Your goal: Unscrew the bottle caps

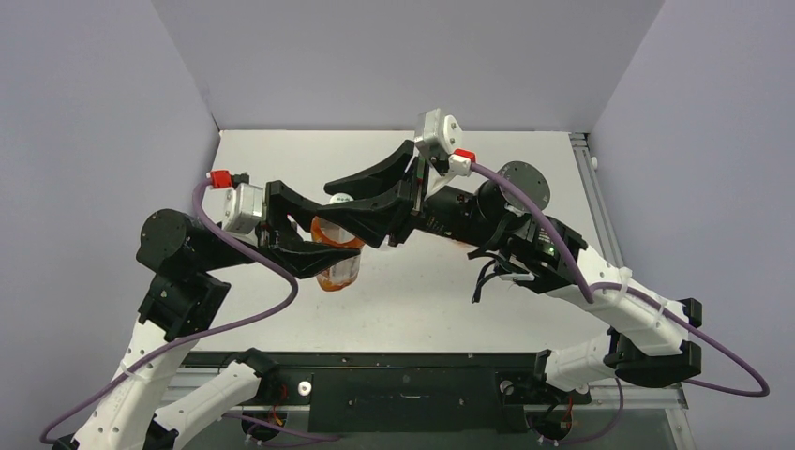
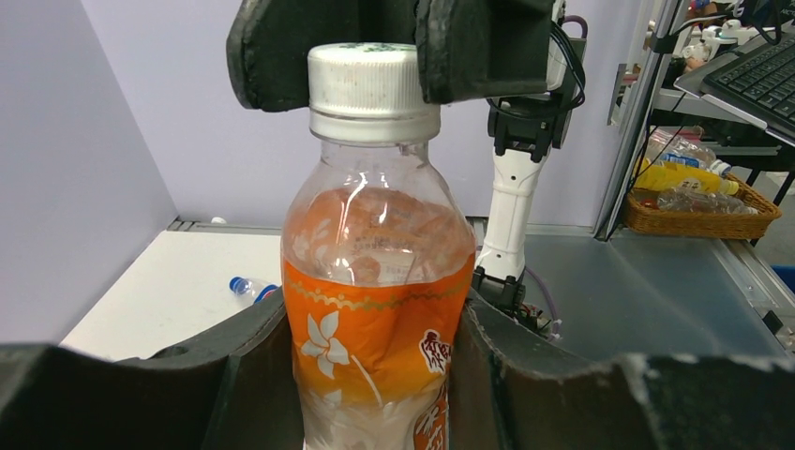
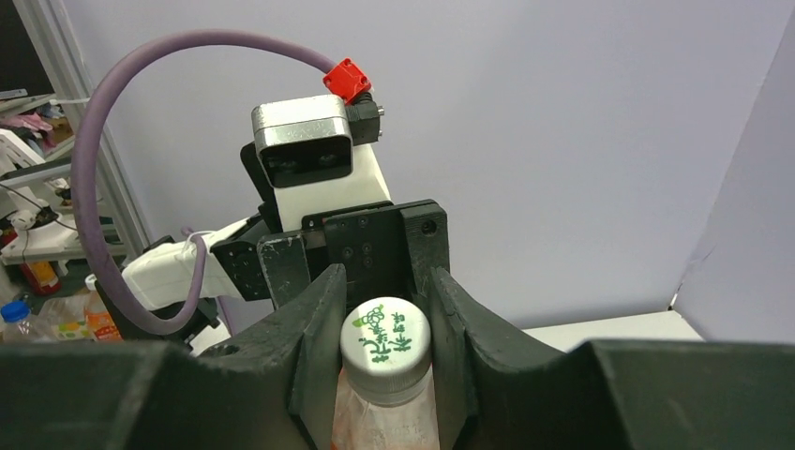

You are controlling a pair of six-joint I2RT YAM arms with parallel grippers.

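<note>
An orange-labelled bottle with a white cap stands upright in my left gripper, whose fingers close on its body from both sides. From the right, my right gripper reaches over the bottle top, its fingers against both sides of the cap, which shows green print in the right wrist view. The top view shows only part of the cap, because a right finger crosses in front. The cap still sits on the bottle neck.
A clear bottle with a blue cap lies on the white table behind, mostly hidden. Off to the side, a basket holds several bottles. Walls enclose the table; its front is bare.
</note>
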